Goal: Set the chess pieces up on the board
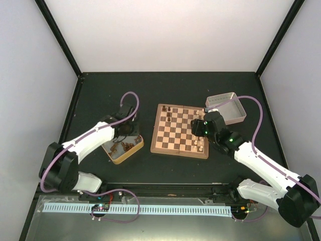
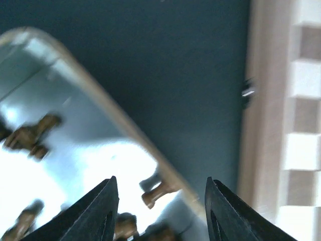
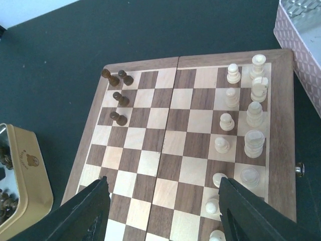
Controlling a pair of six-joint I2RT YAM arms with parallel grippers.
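The chessboard (image 1: 175, 130) holds several dark pieces (image 3: 121, 99) at its far left corner and several white pieces (image 3: 254, 114) along its right side. Left of it, the tan box (image 1: 121, 156) holds loose brown pieces (image 2: 27, 133). My left gripper hangs open over the box, a brown piece lying below between its fingertips; the view is blurred. My right gripper is open above the board's right half, nothing between its fingers.
A light empty container (image 1: 230, 110) stands behind the board's right corner. Dark table surface (image 1: 125, 83) is otherwise clear behind the box and board.
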